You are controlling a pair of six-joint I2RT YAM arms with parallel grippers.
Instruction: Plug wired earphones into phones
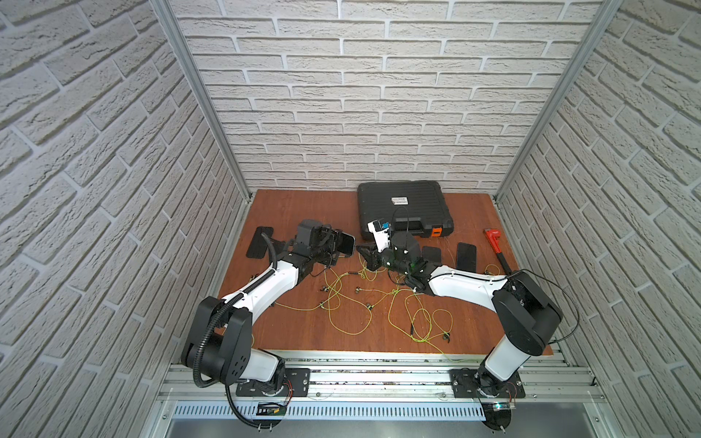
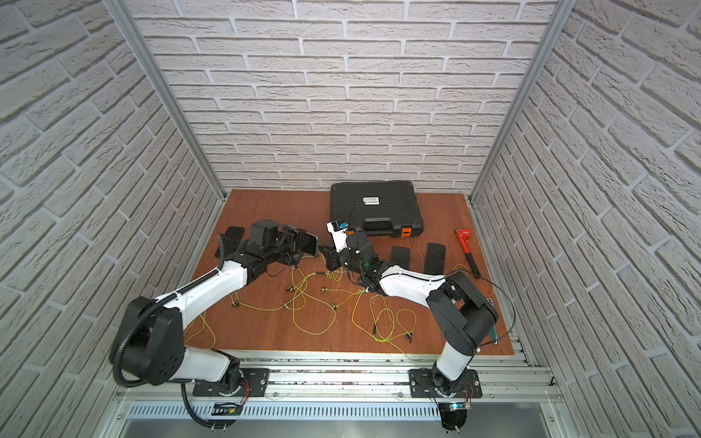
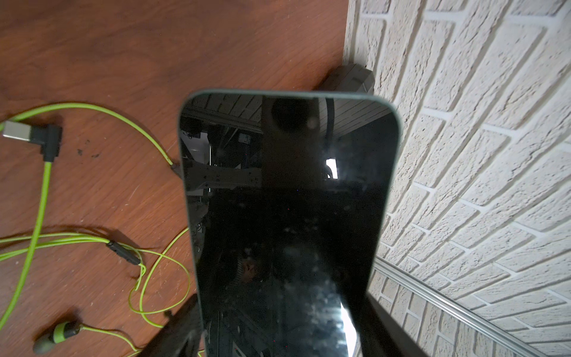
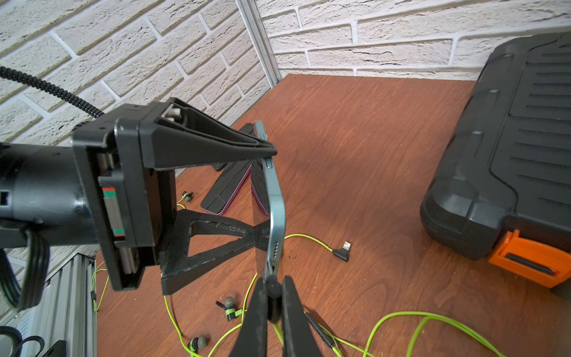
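Observation:
A phone [image 3: 285, 214] with a pale blue frame is held upright in my left gripper [image 1: 332, 249], its dark screen filling the middle of the left wrist view and its edge facing my right gripper. The right gripper is shut close in front of that edge, with a dark small piece between its fingertips and green cable hanging below; whether it touches the phone I cannot tell. Green earphone cables [image 3: 41, 208], earbuds [image 4: 230, 309] and angled plugs [image 4: 340, 252] lie loose on the table below.
A black case [image 1: 405, 204] stands at the back. More phones [image 1: 260, 241] lie at left and right [image 1: 466, 259]. A red tool [image 1: 496, 244] lies at the far right. The back left of the table [image 4: 357, 131] is clear.

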